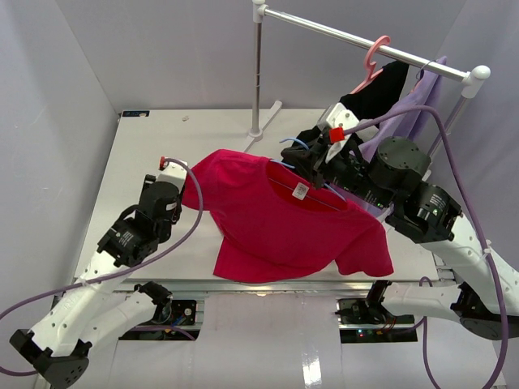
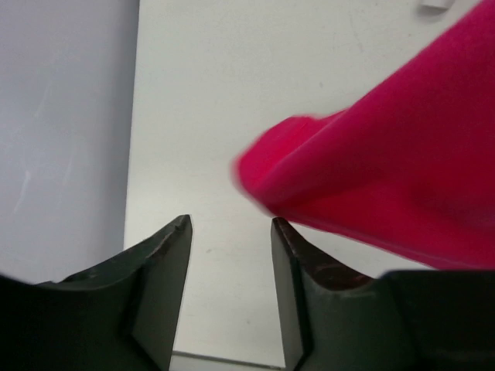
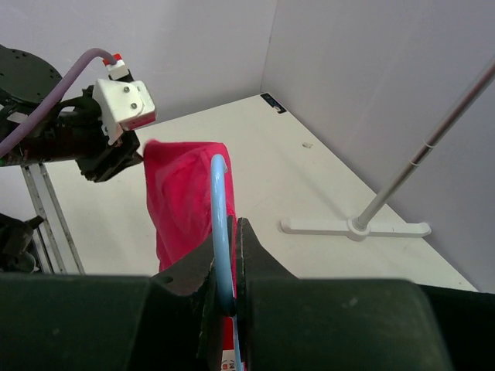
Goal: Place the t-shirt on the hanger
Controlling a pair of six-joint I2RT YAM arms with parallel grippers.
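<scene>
The red t shirt (image 1: 276, 231) hangs in the air above the table, its neck opening round a blue hanger (image 3: 221, 224). My right gripper (image 1: 312, 162) is shut on the hanger near the collar. My left gripper is open at the shirt's upper left corner; in the left wrist view the blurred red fabric (image 2: 371, 178) lies just beyond its separated fingertips, with nothing visible between them.
A clothes rack (image 1: 324, 26) stands at the back right, holding a pink hanger (image 1: 369, 65), black clothing (image 1: 373, 93) and purple clothing (image 1: 405, 117). The white table (image 1: 154, 138) is clear at the back left.
</scene>
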